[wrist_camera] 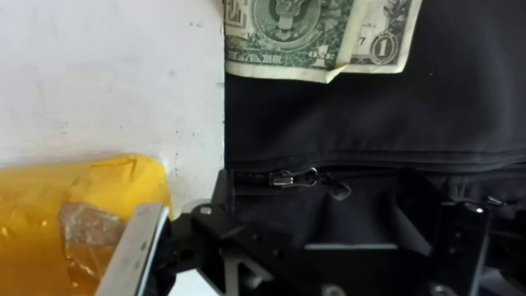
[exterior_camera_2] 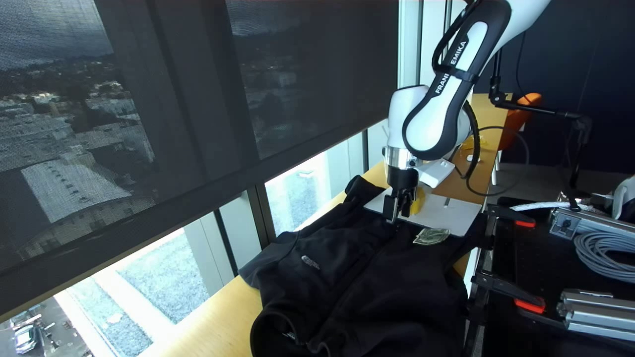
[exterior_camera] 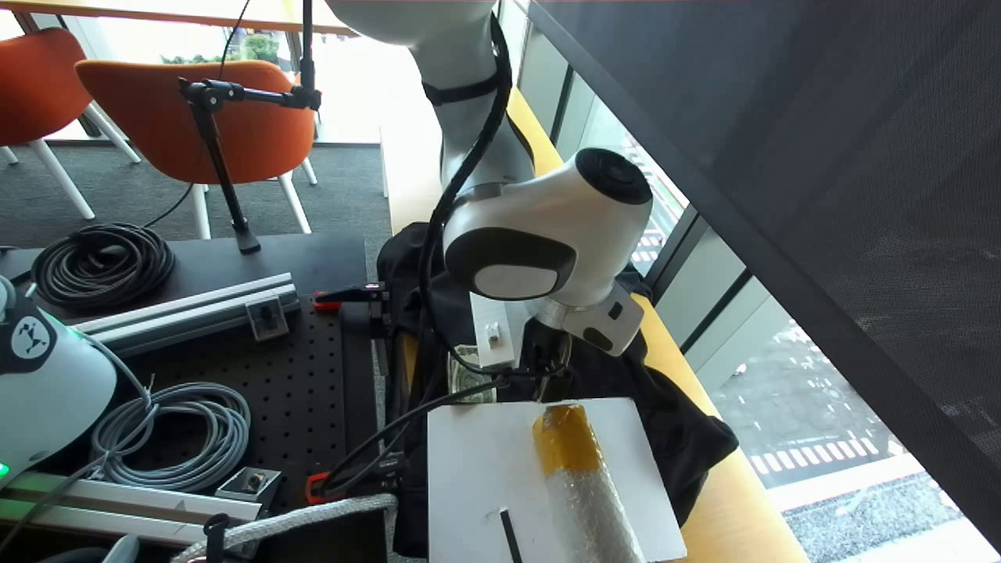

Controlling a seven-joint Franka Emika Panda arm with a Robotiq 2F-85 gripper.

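A black jacket (exterior_camera_2: 357,267) lies spread on the wooden ledge, its lettered patch (exterior_camera_2: 310,262) facing up. In the wrist view my gripper is open, its fingers to either side of a small metal zipper pull (wrist_camera: 294,177) on an open black seam. Nothing is held between them. How high the fingertips stand above the cloth is hard to tell. A one-dollar bill (wrist_camera: 291,34), creased at one corner, lies on the cloth beside a white board (wrist_camera: 98,84). From outside, the gripper (exterior_camera_2: 397,209) points down near the board's edge.
On the board rests a long wrapped roll (exterior_camera: 586,497) with a yellow taped end (wrist_camera: 88,180), close to one finger in the wrist view. Red-tipped clamps (exterior_camera_2: 528,304) line the ledge by the dark bench. A window blind (exterior_camera: 798,188) slopes along the other side.
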